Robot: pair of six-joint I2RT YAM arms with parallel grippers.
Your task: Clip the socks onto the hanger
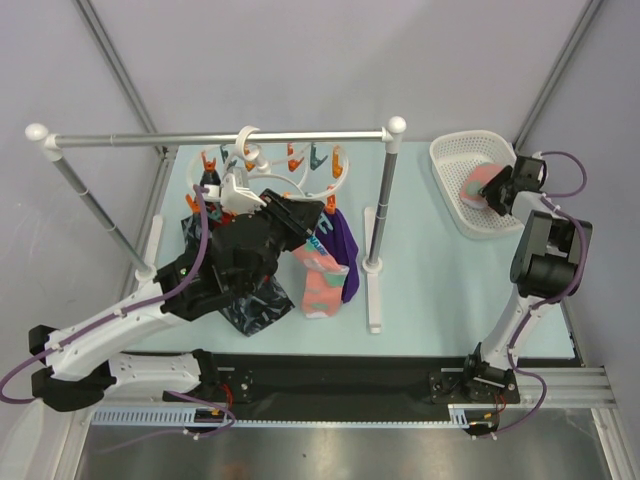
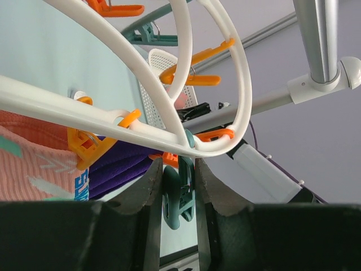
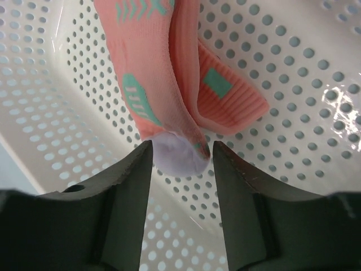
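My left gripper is shut on a teal clip [image 2: 172, 195] on the white ring hanger [image 2: 129, 134] under the rack. Pink socks [image 1: 322, 285] and purple socks [image 1: 344, 258] hang below the hanger, beside dark socks [image 1: 257, 309]. At the right, my right gripper reaches into the white basket [image 1: 452, 210], its fingers apart on either side of the lower end of a pink sock [image 3: 144, 79] with a pale tip. Whether that sock is touched I cannot tell.
The rack's posts [image 1: 383, 200] stand either side of the hanger. The tabletop [image 1: 450, 300] between rack and basket is clear. Other orange and teal clips [image 2: 200, 56] line the hanger.
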